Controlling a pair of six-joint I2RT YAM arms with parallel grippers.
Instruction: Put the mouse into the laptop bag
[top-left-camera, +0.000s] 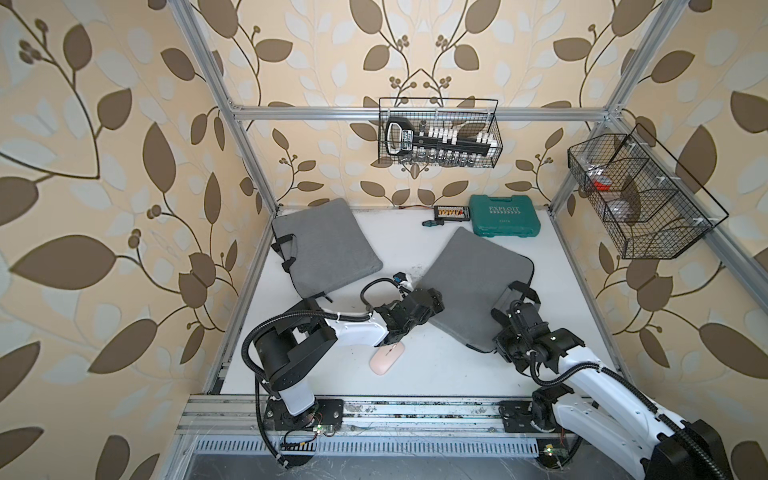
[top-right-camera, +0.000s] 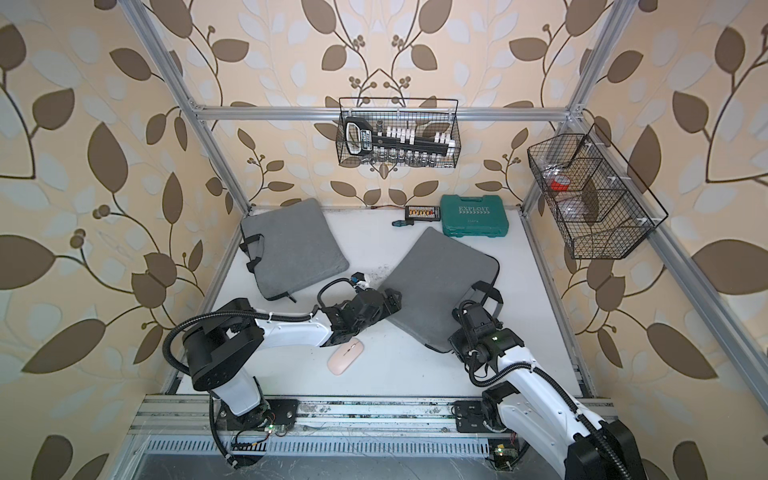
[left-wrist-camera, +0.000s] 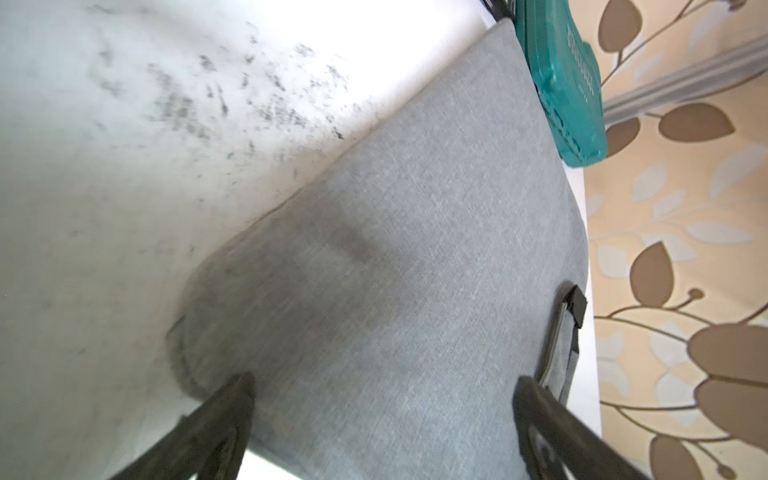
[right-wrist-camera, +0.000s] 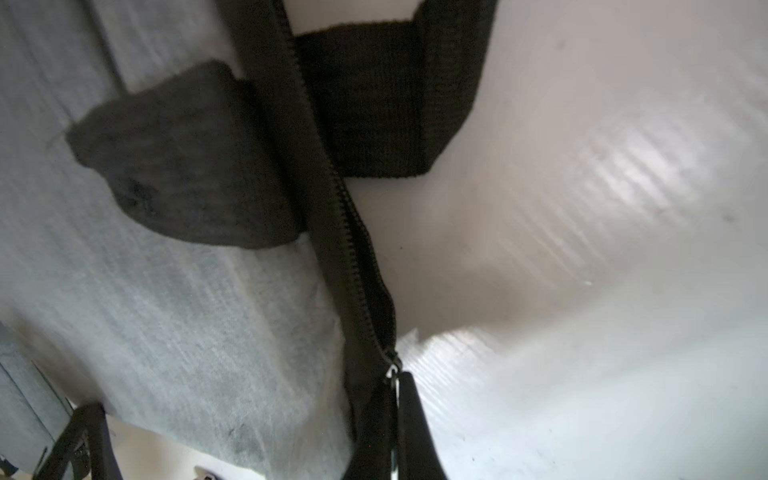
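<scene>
The grey laptop bag (top-left-camera: 468, 280) lies on the table's right half. My right gripper is shut at the zip on its edge, fingertips touching the zip's slider; whether it grips the tab is hard to tell. The zip's teeth are slightly parted above it. My left gripper stands open over the bag's left corner, nothing between its fingers. A pink mouse (top-left-camera: 387, 357) lies on the table in front of the bag, beside the left arm.
A second grey bag (top-left-camera: 324, 244) lies at back left. A green case (top-left-camera: 504, 216) and small tool set (top-left-camera: 451, 213) sit along the back. Wire baskets hang on the frame. The front centre is mostly clear.
</scene>
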